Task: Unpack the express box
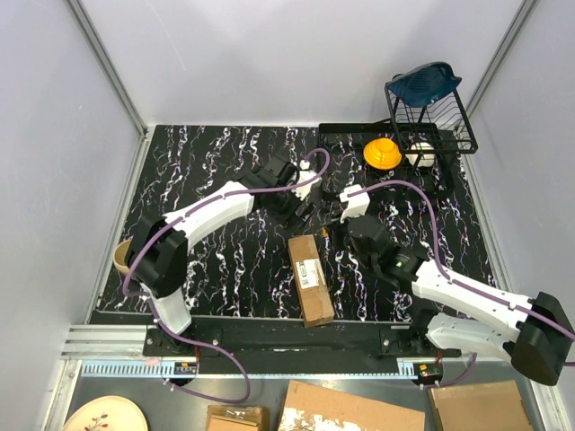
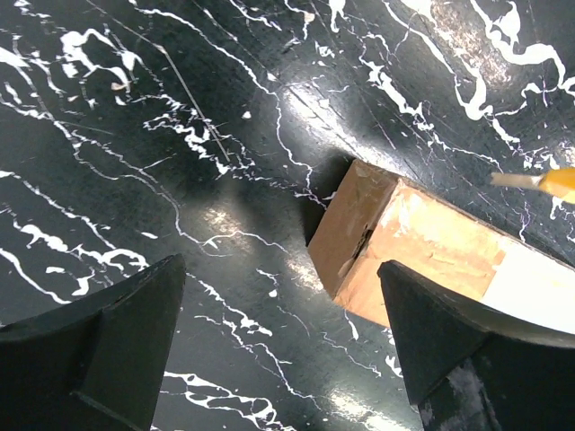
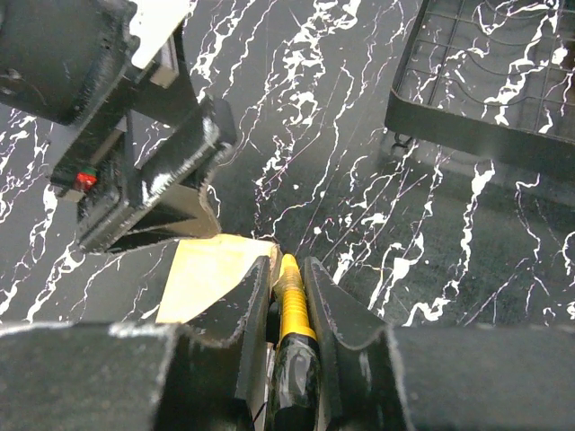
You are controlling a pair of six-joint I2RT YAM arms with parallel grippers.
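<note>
A long cardboard box (image 1: 310, 280) with a white label lies on the dark marble table, seen end-on in the left wrist view (image 2: 440, 251). My left gripper (image 1: 298, 217) hangs just above its far end; in the left wrist view its fingers stand apart with nothing between them. My right gripper (image 1: 331, 229) is shut on a yellow-and-black handled tool (image 3: 295, 305), whose tip points toward the box's far end. In the right wrist view the left gripper's body (image 3: 144, 180) is at the upper left and the box (image 3: 202, 278) lies partly hidden below.
A black rack tray (image 3: 481, 135) with a yellow bowl (image 1: 383, 153) stands at the back right, under a wire rack holding a blue item (image 1: 422, 83). A tan container (image 1: 121, 256) sits at the left edge. The table's back left is clear.
</note>
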